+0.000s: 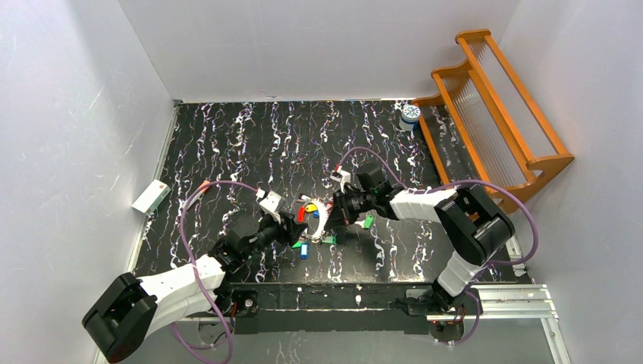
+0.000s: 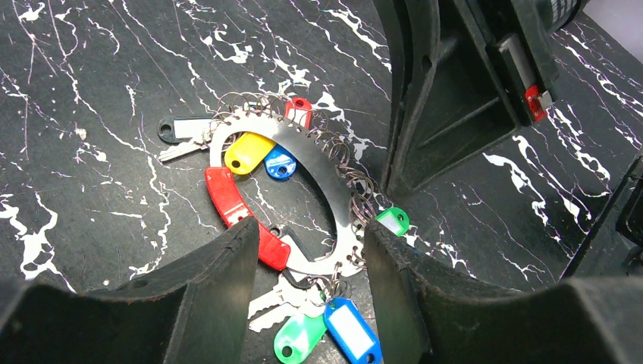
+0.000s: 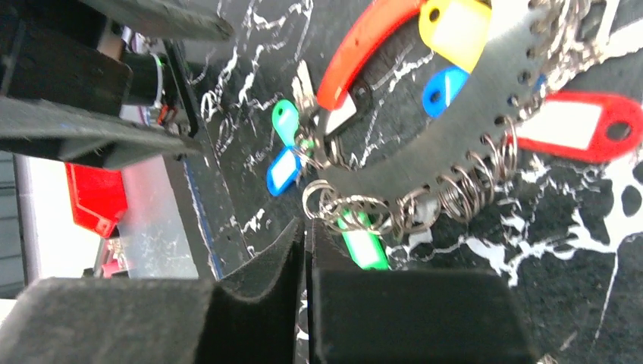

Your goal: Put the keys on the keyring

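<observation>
The keyring (image 2: 318, 167) is a silver crescent plate with a red handle (image 2: 227, 197), lying on the dark marbled table. Small wire loops line its outer edge, and keys and coloured tags lie around it. My left gripper is open over the handle's lower end, empty between its fingers. Beside the loops, my right gripper has its fingers nearly together; whether a loop is caught between the tips cannot be told. A green tag (image 3: 364, 246) lies close by these tips. Blue tag (image 2: 352, 330) and green tag (image 2: 299, 337) hang near the lower end.
A yellow tag (image 2: 249, 153) and a blue tag (image 2: 280, 163) lie inside the crescent. At the back right stand a wooden rack (image 1: 493, 114) and a white tub (image 1: 409, 115). A white box (image 1: 152, 196) is at the left edge. The table's back is clear left of the tub and rack.
</observation>
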